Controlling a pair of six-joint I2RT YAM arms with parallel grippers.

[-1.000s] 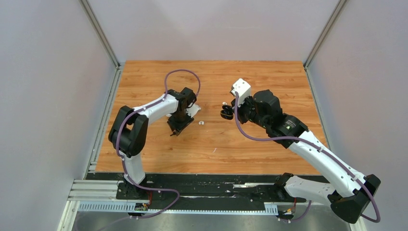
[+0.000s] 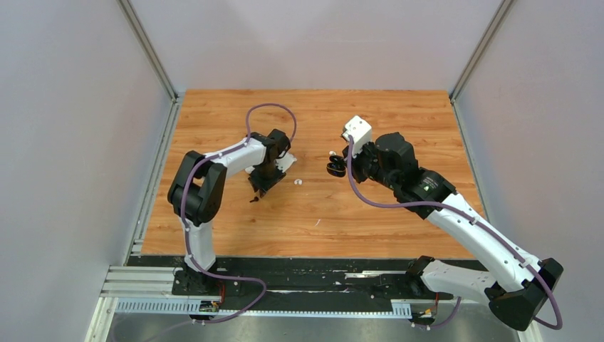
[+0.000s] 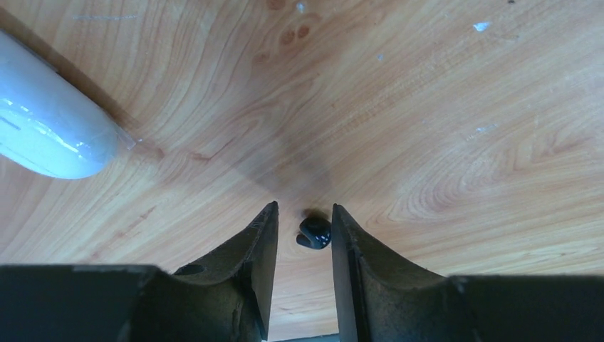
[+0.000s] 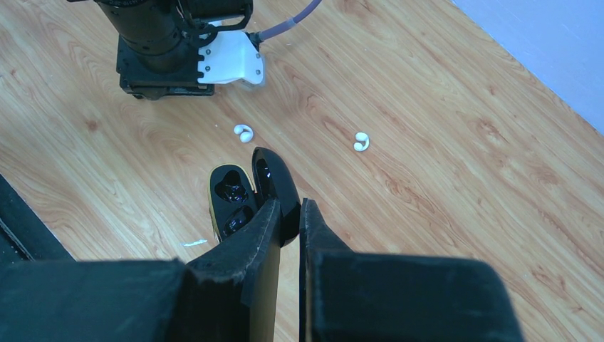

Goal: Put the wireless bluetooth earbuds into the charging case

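Note:
A small glossy black earbud [image 3: 315, 233] lies on the wooden table, seen between the parted fingers of my left gripper; only the left finger stands clear of it in this view, while the right one meets its edge. In the top view, the left gripper [image 2: 257, 192] points down near the left-middle of the table. My right gripper is shut on the black charging case [image 4: 285, 187], which hangs with its lid open above the table. Two dark, shiny hollows show in the half facing the right wrist camera. Whether either holds an earbud, I cannot tell.
One white earbud [image 4: 243, 133] rests near the left arm, another white earbud [image 4: 362, 142] farther right. A white rounded case [image 3: 57, 117] lies beside the left gripper. Thin pale scraps dot the wood. The front of the table [image 2: 342, 235] is mostly free.
The left arm has shifted slightly rightward, with its gripper staying over nearly the same spot. The right arm and the black case have not moved.

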